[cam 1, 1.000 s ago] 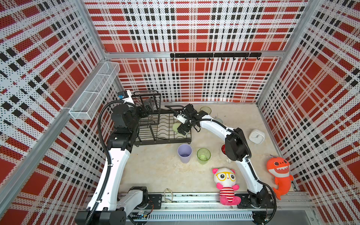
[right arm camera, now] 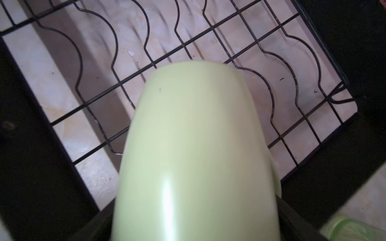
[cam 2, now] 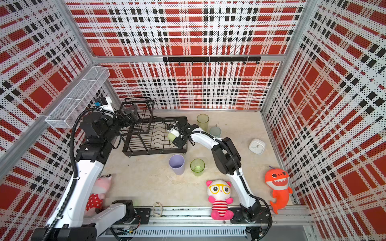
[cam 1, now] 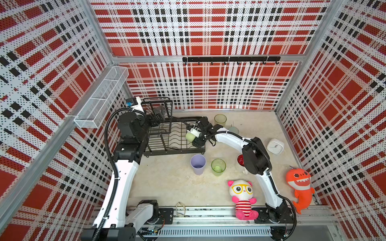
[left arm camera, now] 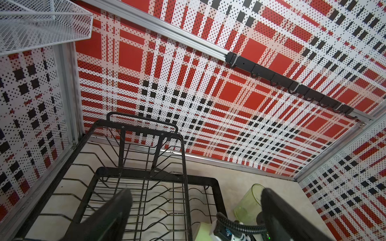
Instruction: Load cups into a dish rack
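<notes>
My right gripper [cam 1: 197, 134] is over the right part of the black dish rack [cam 1: 174, 151], straddling a pale green cup [right arm camera: 197, 152]; the right wrist view shows the cup filling the space between its open fingers, whose tips are mostly hidden. My left gripper [cam 1: 158, 118] hangs open and empty over the rack's left, raised section. A purple cup [cam 1: 198, 164] and a green glass [cam 1: 218, 167] stand in front of the rack. An olive glass [cam 1: 220, 119] and a grey-blue cup [cam 2: 215, 131] stand right of it. A red cup [cam 1: 241, 159] is partly hidden by the right arm.
A panda plush [cam 1: 243, 200] and a shark plush [cam 1: 299, 184] lie along the front and right, near a small white clock [cam 1: 275, 146]. A white wire basket [cam 1: 98, 100] hangs on the left wall. The table's front middle is fairly clear.
My right arm has shifted slightly about the pale green cup over the last second. The left arm is nearly still.
</notes>
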